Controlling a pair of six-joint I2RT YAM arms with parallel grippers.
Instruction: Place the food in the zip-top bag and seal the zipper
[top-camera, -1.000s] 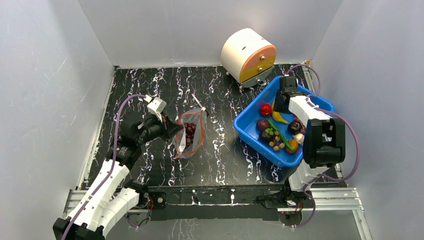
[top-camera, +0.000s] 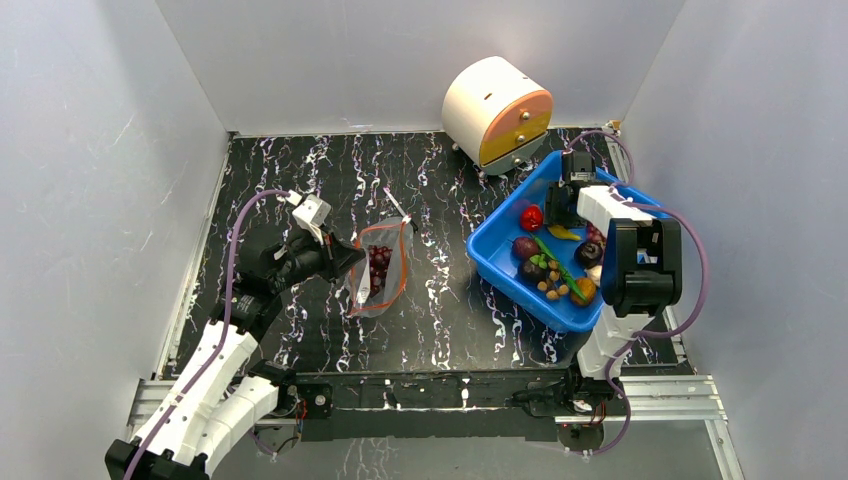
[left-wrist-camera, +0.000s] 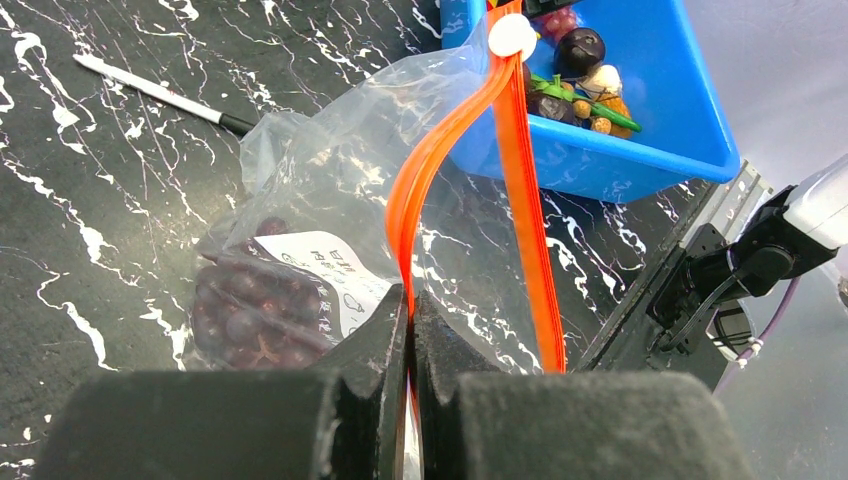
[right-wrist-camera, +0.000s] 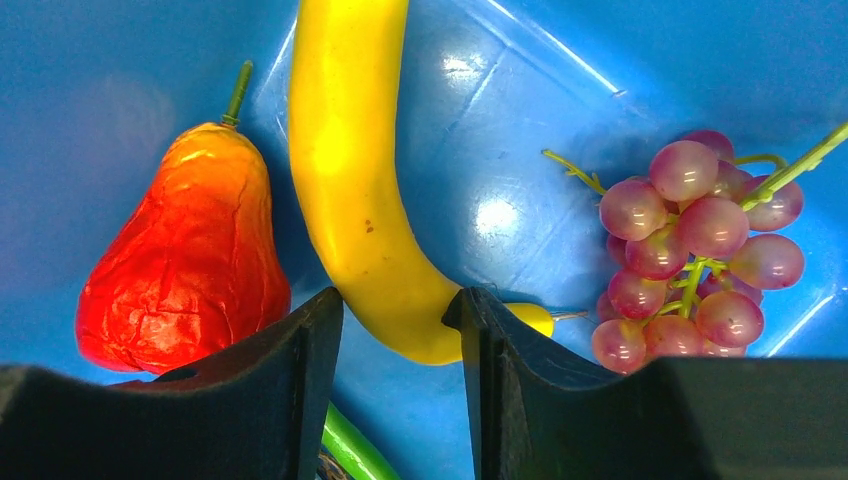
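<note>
The zip bag (top-camera: 385, 295) with an orange zipper (left-wrist-camera: 530, 250) lies left of centre, holding dark round fruit (left-wrist-camera: 240, 310). My left gripper is shut on the bag's zipper edge. My right gripper is down in the blue bin (top-camera: 500, 280), part open, its fingers straddling the lower end of a banana (right-wrist-camera: 350, 170); contact cannot be told. A red pear-shaped fruit (right-wrist-camera: 190, 250) lies left of the banana and grapes (right-wrist-camera: 690, 260) right of it.
A white cylindrical cabinet (top-camera: 480, 110) with drawers stands at the back. A pen (left-wrist-camera: 150, 90) lies beyond the bag. The counter between bag and bin is clear.
My right arm has shifted slightly inside the bin, the gripper settling over the banana. The left arm and bag have not moved.
</note>
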